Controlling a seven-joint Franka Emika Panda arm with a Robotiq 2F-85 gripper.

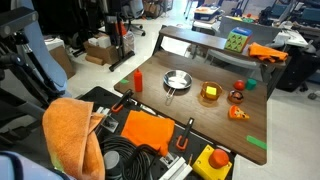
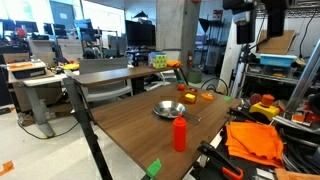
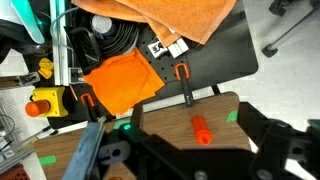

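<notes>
My gripper is open over the table's edge, its dark fingers wide apart and nothing held between them. Just beyond the gap, a red bottle (image 3: 201,130) shows in the wrist view, apart from the fingers. In the first exterior view the red bottle (image 1: 138,81) stands upright at the left of the wooden table. To its right lies a silver pan (image 1: 177,78) with its handle toward the near edge. A brown bowl with a yellow piece (image 1: 211,91) in it sits farther right. Near it are a dark red round item (image 1: 235,96) and an orange-red item (image 1: 238,113).
A raised shelf (image 1: 205,39) runs along the far side, carrying a green-and-yellow box (image 1: 237,39) and an orange cloth (image 1: 266,53). Near the arm's base lie an orange cloth (image 1: 147,131), black cables and a yellow box with a red button (image 1: 218,158). The table's near middle is bare.
</notes>
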